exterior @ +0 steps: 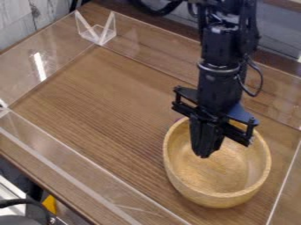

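A large tan bowl (217, 181) sits on the wooden table (94, 123) at the lower right. My black gripper (210, 151) hangs over the bowl, its tips pointing down near the inner back part of it. The gripper looks shut, with nothing visible between its fingers. The arm hides part of the bowl's back rim.
A small clear, angular object (95, 31) stands at the back left. The middle and left of the table are otherwise bare. A black item (26, 214) shows at the lower left edge.
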